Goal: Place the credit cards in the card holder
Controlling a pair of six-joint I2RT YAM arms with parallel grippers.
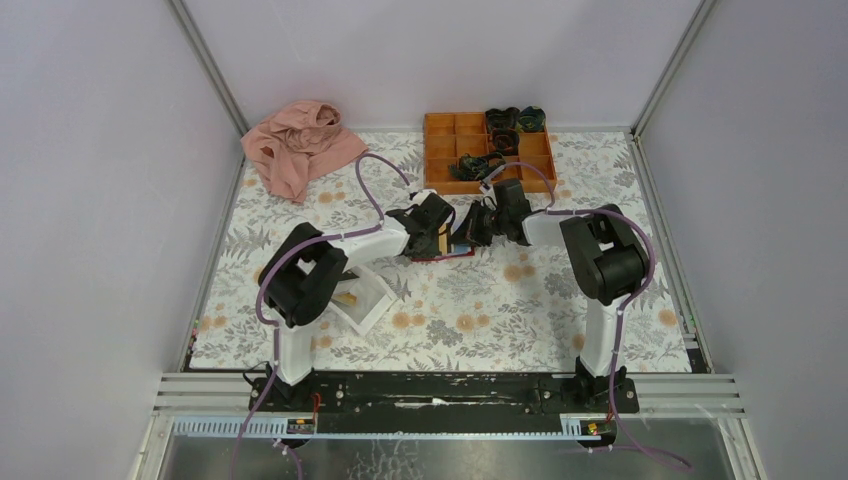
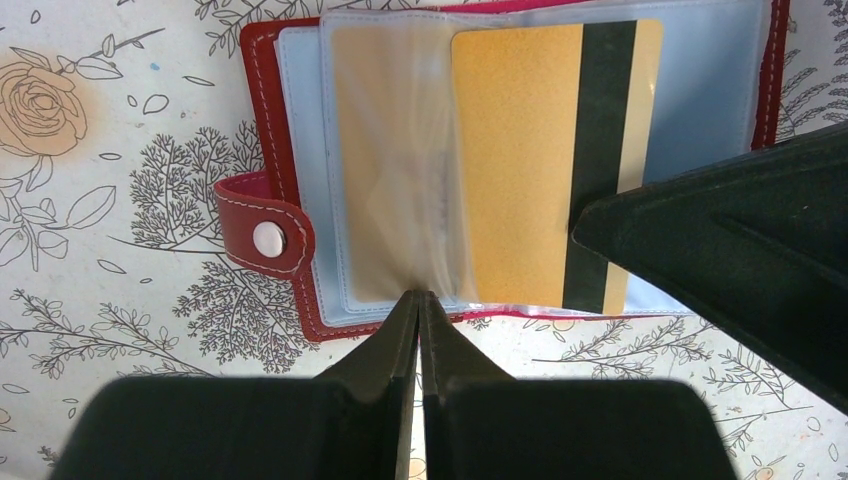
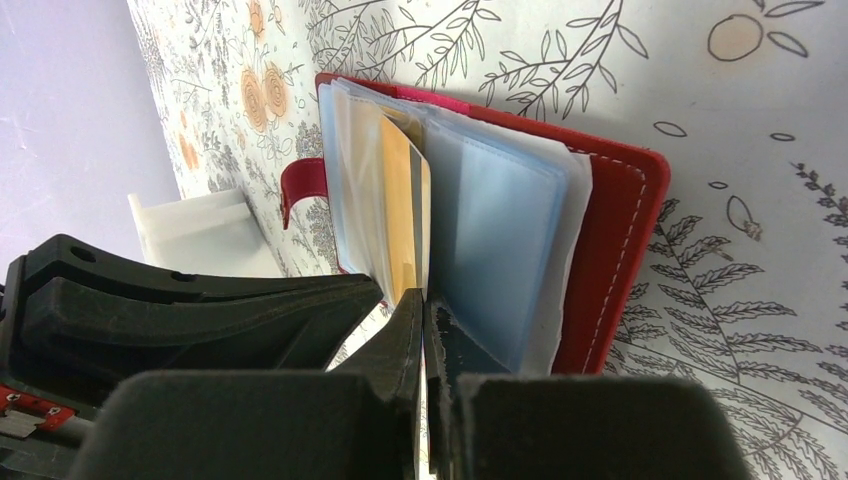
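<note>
The card holder [image 2: 272, 120], red with clear and pale blue sleeves, lies open on the table. A yellow card [image 2: 515, 150] with a black stripe is partly inside a clear sleeve [image 2: 400, 160]; its striped side sticks out. The fingertips of my left gripper are close together at that sleeve's lower edge; whether they pinch it cannot be made out. My right gripper is shut, its tips against the free edge of the card in the right wrist view. The grippers hide much of the holder in the top view.
A white tray [image 1: 377, 318] with a yellow item and a dark item stands beside the left arm. Behind are a wooden compartment box [image 1: 438, 146] with dark objects and a pink cloth [image 1: 300, 140]. The front middle of the table is clear.
</note>
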